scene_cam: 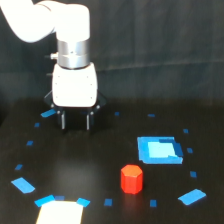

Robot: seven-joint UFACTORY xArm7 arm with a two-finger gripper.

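My gripper (pixel 76 124) points down in the upper left of the camera view, above the dark table. Its two thin dark fingers stand apart, with nothing visible between them. A red block with a hexagonal outline (pixel 131 179) rests on the table to the lower right of the gripper, well apart from it. Further right lies a blue square frame (pixel 146 157) around a light blue patch (pixel 160 150). At the bottom edge, a pale cream block (pixel 60 212) is partly cut off.
Small blue squares dot the black table. Longer blue strips lie at the lower left (pixel 22 185) and lower right (pixel 191 197). The table's middle, between gripper and red block, looks clear. A dark curtain (pixel 160 50) hangs behind.
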